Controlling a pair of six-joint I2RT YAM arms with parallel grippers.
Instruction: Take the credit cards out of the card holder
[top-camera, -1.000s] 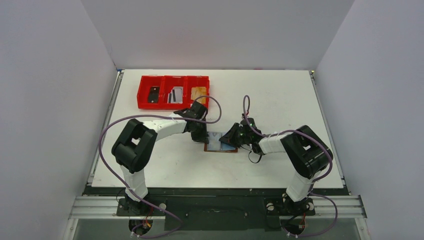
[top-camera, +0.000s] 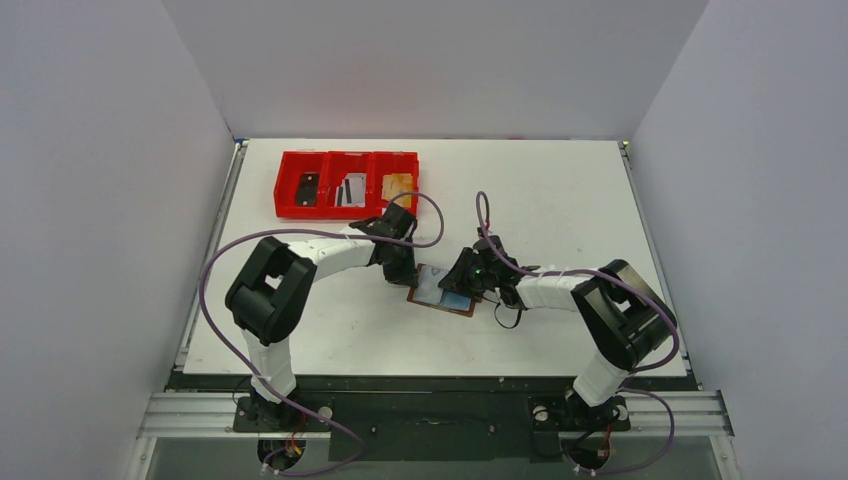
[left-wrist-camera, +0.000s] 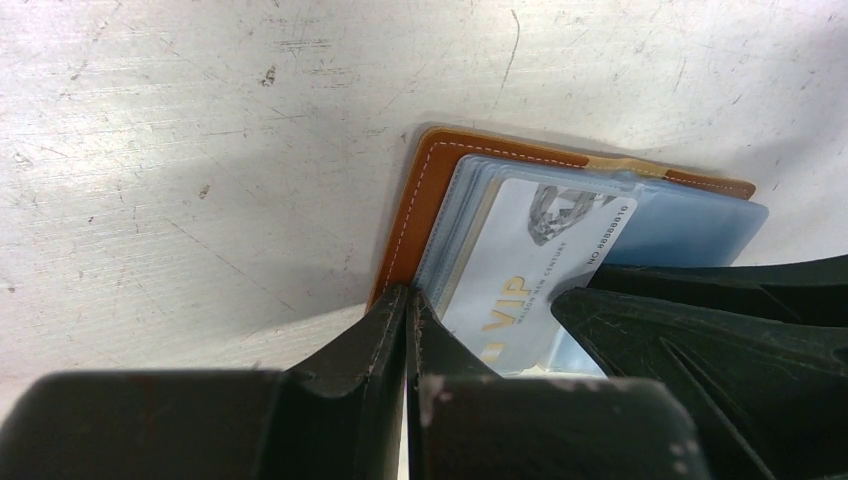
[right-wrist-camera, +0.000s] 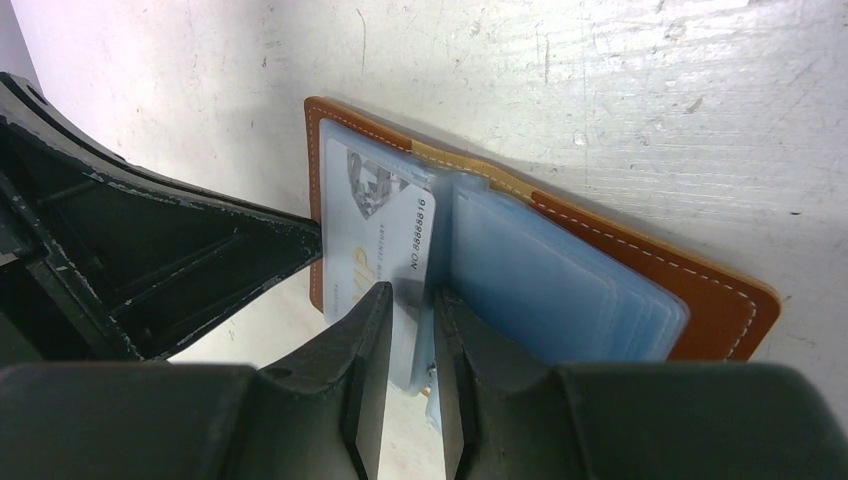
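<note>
The brown card holder (top-camera: 440, 306) lies open on the table between the two arms, with clear blue sleeves (right-wrist-camera: 560, 270) inside. A white VIP card (left-wrist-camera: 540, 250) shows under the plastic of its left-hand side. My left gripper is shut, its tips at the holder's left edge; nothing thick shows between them. My right gripper is part open over the middle of the holder, one finger (right-wrist-camera: 365, 340) above the VIP card and the other beyond its right edge. Whether either finger touches the card, I cannot tell.
A red tray (top-camera: 300, 212) with three compartments stands at the back left, holding a dark item, some pale cards and something tan. The table (top-camera: 560, 190) is bare at the back right and along the front.
The card holder has turned slightly, its right end now nearer the front edge. My right arm has shifted a little, its gripper slightly to the left. The left arm has hardly moved.
</note>
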